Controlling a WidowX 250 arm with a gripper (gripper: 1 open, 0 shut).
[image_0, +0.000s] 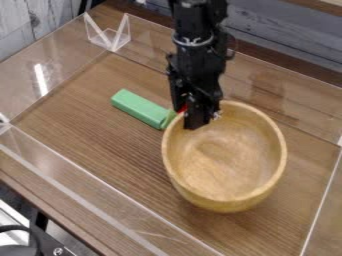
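A large tan wooden bowl (225, 170) sits on the wooden table at the lower right. The black arm comes down from the top to my gripper (191, 113), which is at the bowl's upper-left rim. Something small and red shows between the fingers, partly hidden by the gripper and rim; I cannot tell what it is. A green block (138, 108) lies just left of the bowl, apart from my gripper.
The wooden table (80, 150) is mostly clear at the left and lower left. Clear plastic pieces stand at the top left and left edge. A pale wall or ledge borders the back.
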